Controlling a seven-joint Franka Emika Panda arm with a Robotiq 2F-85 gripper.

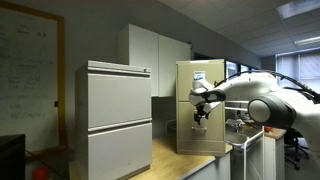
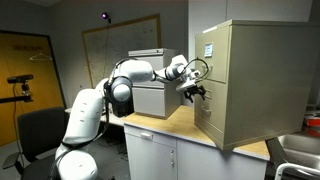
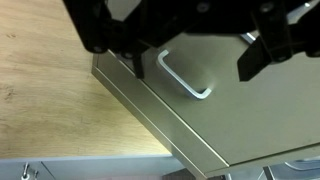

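Note:
A tan filing cabinet (image 1: 188, 146) with stacked drawers stands on the wooden counter. In the wrist view, the pale bar handle (image 3: 186, 76) of a drawer shows below and between my fingertips. My gripper is open, its two dark fingers (image 3: 259, 58) wide apart, and nothing is held. Exterior view 1 shows the gripper (image 1: 198, 122) before the cabinet's drawer fronts, near the lower handle. From the other side, the gripper (image 2: 188, 97) appears close to the drawer fronts; whether it touches them I cannot tell.
A second, pale grey cabinet (image 1: 119, 117) stands to the left in exterior view 1. Bare wooden counter (image 1: 170, 160) lies between the two cabinets. A white rail (image 1: 245, 150) rises at the counter's right edge.

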